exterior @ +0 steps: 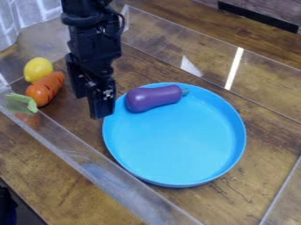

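Observation:
My black gripper (pixel 90 95) hangs open at the left centre, low over the wooden table, between a group of vegetables and a blue plate (pixel 174 149). On the plate's upper left part lies a purple eggplant (pixel 153 97). Left of the gripper lie an orange carrot (pixel 45 87) with pale green leaves (pixel 21 105) and, behind it, a yellow lemon-like object (pixel 38 68). I see nothing held between the fingers.
A transparent edge (pixel 88 163) runs diagonally across the lower left. Bare wooden table (pixel 241 75) is free to the right of and behind the plate.

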